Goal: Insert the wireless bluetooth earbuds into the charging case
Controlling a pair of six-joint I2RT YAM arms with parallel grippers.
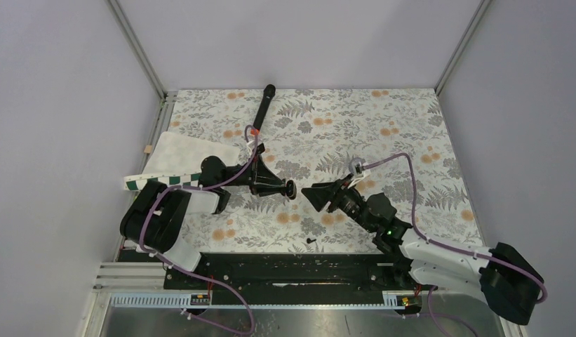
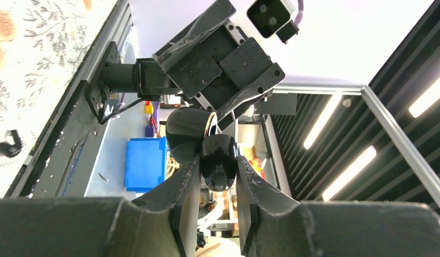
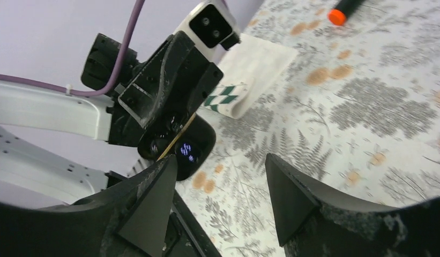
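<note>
The black charging case [image 1: 290, 189] is held up in the air by my left gripper [image 1: 282, 189]; in the left wrist view its glossy body [image 2: 217, 159] sits between the fingertips with the lid raised, and in the right wrist view the open case [image 3: 188, 152] shows a small blue light inside. My right gripper [image 1: 311, 199] stands open just right of the case, apart from it, with nothing visible between its fingers. A small dark piece [image 1: 311, 241] lies on the cloth below the grippers, seen also as a black earbud-like shape [image 2: 11, 144] in the left wrist view.
A black microphone [image 1: 263, 108] lies at the back behind the left arm. A white sheet with a checkered strip [image 1: 183, 151] lies at the left. The cloth's right is clear; the dark front rail [image 1: 292, 274] borders it.
</note>
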